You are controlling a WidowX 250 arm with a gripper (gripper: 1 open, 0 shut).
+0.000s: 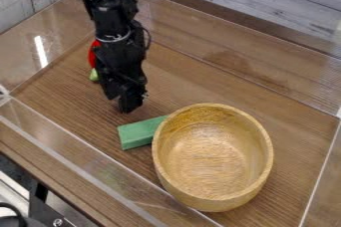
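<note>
The black gripper (123,100) hangs low over the left middle of the wooden table, above and to the left of a green block (139,134); whether its fingers are open or shut is hard to make out. A red object (94,54) is mostly hidden behind the arm, with a small light green piece (94,75) below it. A large yellow bowl (213,156) stands at the front right, touching or very near the green block.
The table (253,67) is clear at the back right. Pale walls or edges border it at the back and left.
</note>
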